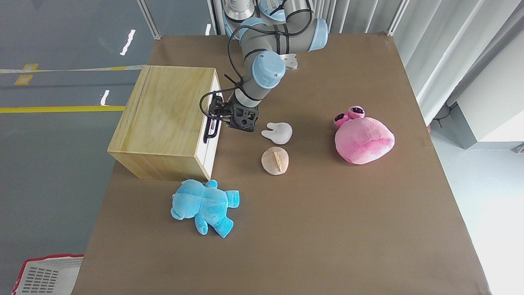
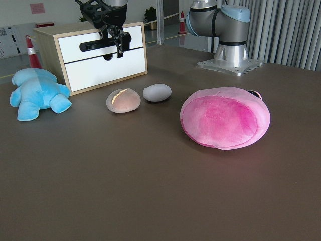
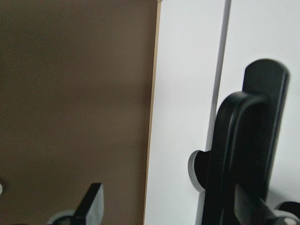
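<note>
A wooden two-drawer cabinet with white fronts stands on the brown table. In the wrist view my gripper is open at the black drawer handle, one finger overlapping it, the other over the table at left; whether they touch is unclear. In both camera views the gripper hangs at the cabinet's front.
A blue plush lies in front of the cabinet. A white rabbit-shaped object, a round beige object and a pink plush lie right of it. The table's near right part is clear.
</note>
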